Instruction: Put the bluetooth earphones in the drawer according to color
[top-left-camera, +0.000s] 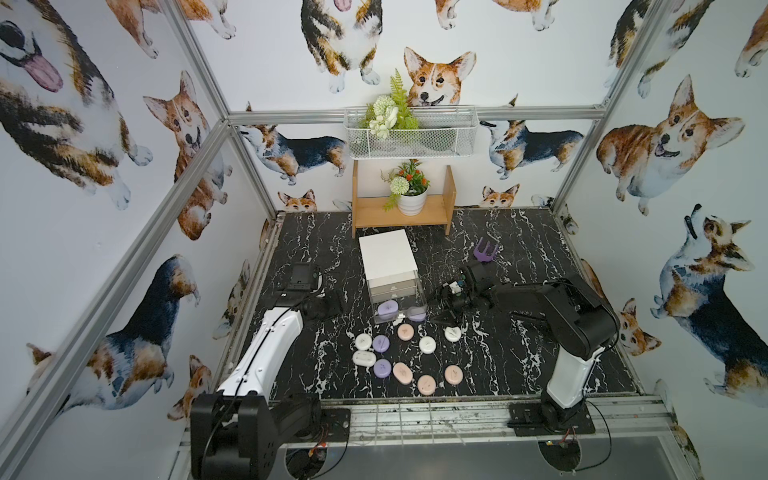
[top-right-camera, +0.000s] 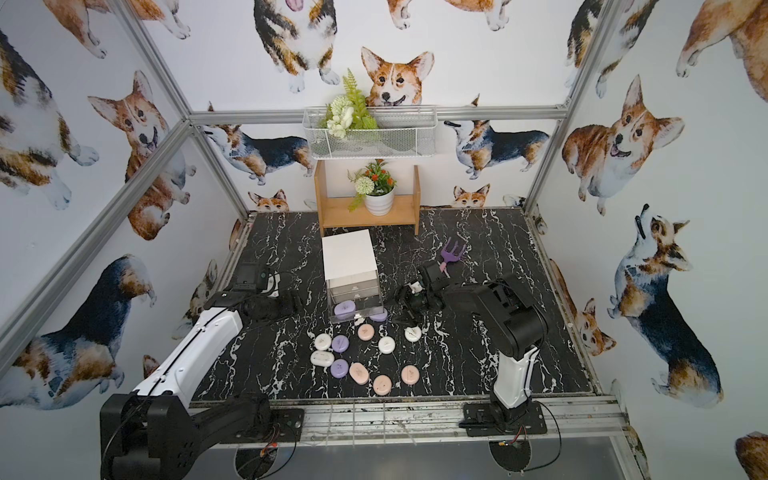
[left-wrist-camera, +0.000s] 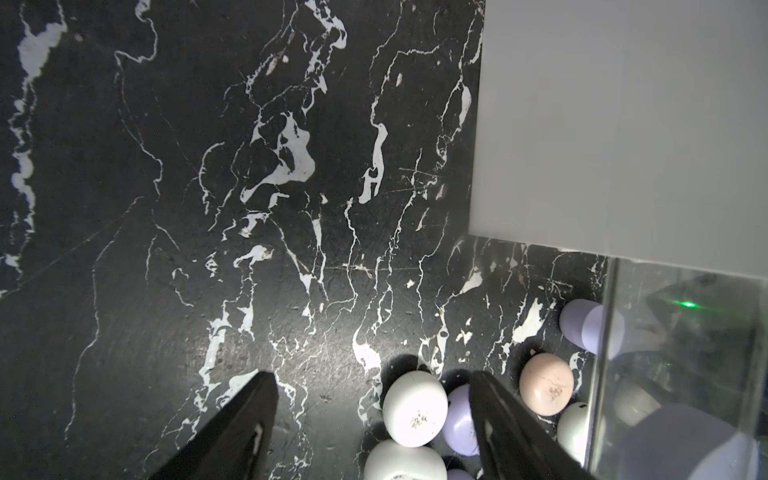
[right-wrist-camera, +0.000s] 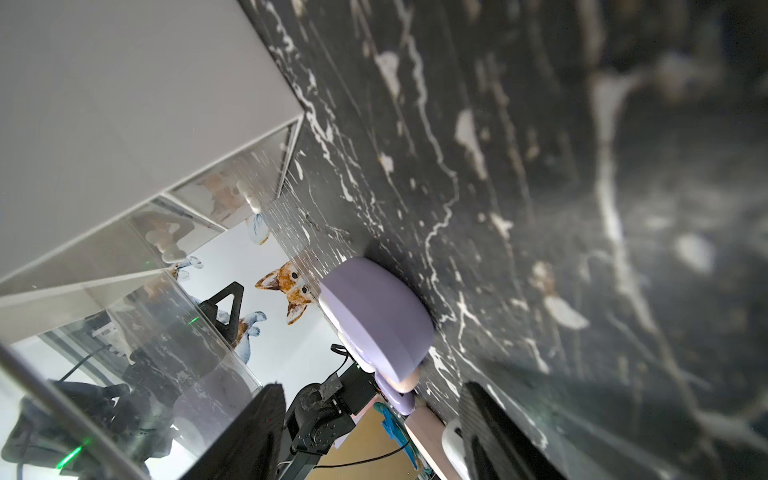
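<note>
A white drawer box (top-left-camera: 386, 252) has a clear upper drawer pulled out, with a purple earphone case (top-left-camera: 388, 307) in it. A second purple case (right-wrist-camera: 376, 312) lies right by the drawer, near my right gripper, which is open and low beside the drawer's right side. My left gripper is open above the table left of the box, with nothing held. In front lie several white cases (top-left-camera: 427, 345), purple cases (top-left-camera: 381, 369) and pink cases (top-left-camera: 426, 385).
A wooden shelf (top-left-camera: 368, 212) with a potted plant (top-left-camera: 412, 200) stands at the back, below a wire basket (top-left-camera: 440, 140). A purple fork-like object (top-left-camera: 485, 252) lies behind the right arm. The table's far left is clear.
</note>
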